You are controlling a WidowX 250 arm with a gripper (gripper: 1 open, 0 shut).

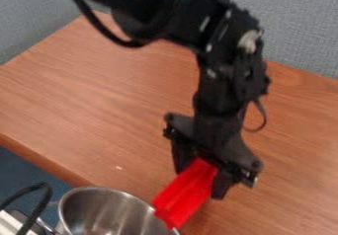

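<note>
My black gripper [211, 165] is low at the centre right of the camera view, shut on a red rectangular block [185, 194] that tilts down toward the lower left. The block's lower end is at the right rim of a steel pot [109, 212] at the bottom left; whether it touches the rim I cannot tell. The fingertips are mostly hidden behind the block and the gripper's body.
The wooden table [79, 91] is clear to the left and right of the arm. A dark blue area with a black cable lies off the table's edge at the lower left. A grey textured wall stands behind.
</note>
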